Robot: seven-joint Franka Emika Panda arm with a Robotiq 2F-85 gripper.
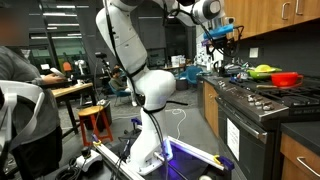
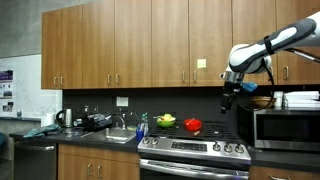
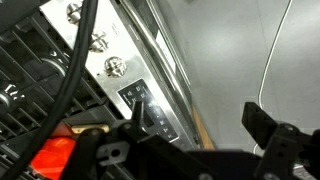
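Observation:
High over the front edge of the stove, my gripper points down with its two dark fingers spread wide apart. Nothing shows between them except the grey floor and the stove's front edge far below. In exterior view 1 the gripper (image 1: 228, 48) hangs near the upper cabinets, small and dark. On the stove (image 1: 262, 102) sits a red pot (image 1: 287, 79), well below the gripper; it is partly visible as a red shape (image 3: 54, 158) at the lower left of the wrist view. A green bowl (image 2: 166, 121) with yellow items stands left of the red pot (image 2: 193, 125).
Wooden upper cabinets (image 2: 150, 45) run along the wall close to the arm. A microwave (image 2: 284, 130) with stacked white dishes (image 2: 300, 99) stands right of the stove. A sink faucet (image 2: 122, 119) is at the left. A cable (image 3: 66, 85) crosses the wrist view.

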